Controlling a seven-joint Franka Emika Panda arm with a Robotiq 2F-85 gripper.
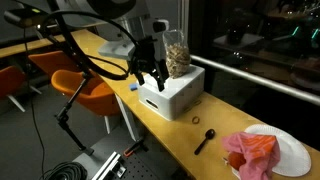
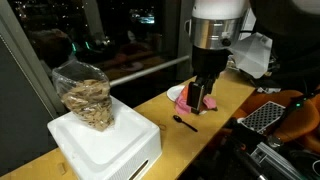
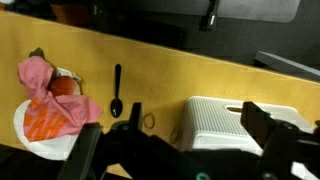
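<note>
My gripper hangs over the table with its two dark fingers well apart and nothing visible between them. In exterior view 1 the gripper appears in front of the white box. A clear bag of light brown pieces stands on that box. A black spoon lies on the bare wood. Farther along, a pink cloth lies over a white plate, beside a red round item. A small brown ring rests between spoon and box.
The yellowish wooden table has free room around the spoon. A window rail runs along its far side. Orange chairs stand on the floor alongside the table.
</note>
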